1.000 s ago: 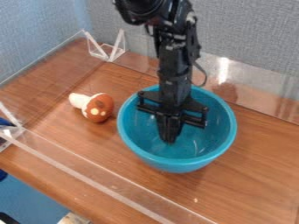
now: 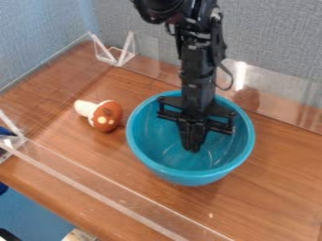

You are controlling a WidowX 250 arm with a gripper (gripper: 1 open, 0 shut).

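Observation:
A turquoise bowl [image 2: 164, 160] stands on the wooden table. The black gripper [image 2: 193, 145] reaches down into it from above, fingertips low in the bowl near its middle; it looks shut, and nothing shows between its fingers, though they are dark and small. A mushroom toy [image 2: 105, 117], with an orange spotted cap and pale stem, lies on the table left of the bowl, apart from it.
Clear barriers edge the table at back and along the front left, with white brackets [image 2: 113, 55] at the back left corner. Bare wood [image 2: 270, 193] shows right of and in front of the bowl.
The gripper has shifted slightly to the right within the bowl. The bowl and the mushroom toy look unmoved.

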